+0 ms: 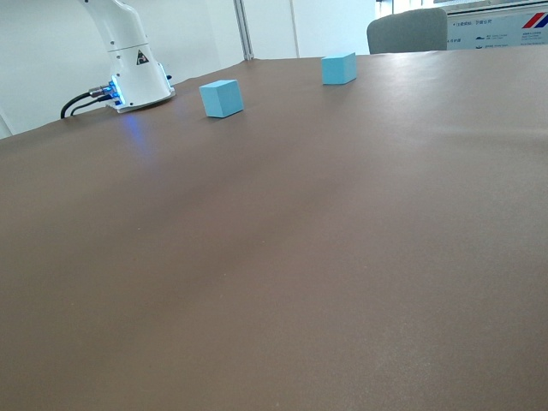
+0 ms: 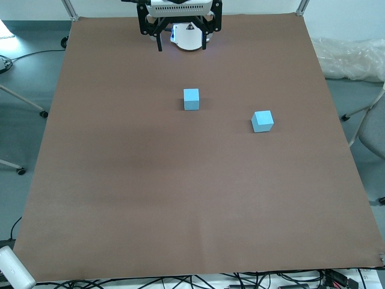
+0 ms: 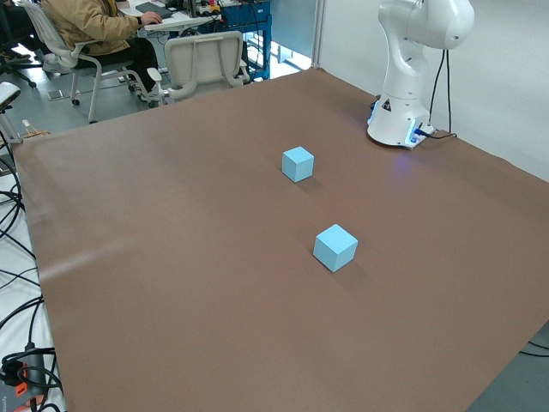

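Observation:
Two light blue cubes lie apart on the brown table: one near the middle, the other to its right and a little nearer in the left view. In the right view they show as a farther cube and a nearer cube. The gripper, with a black frame and white housing, hangs at the far edge in the left view, clear of both cubes; whether it is open or shut is unclear. The top and right views show the white arm's base but not the gripper.
Most of the tabletop is bare. Cables and equipment run along one edge, and a white cylinder sits at the near left corner in the left view. Chairs stand beyond the table's edges.

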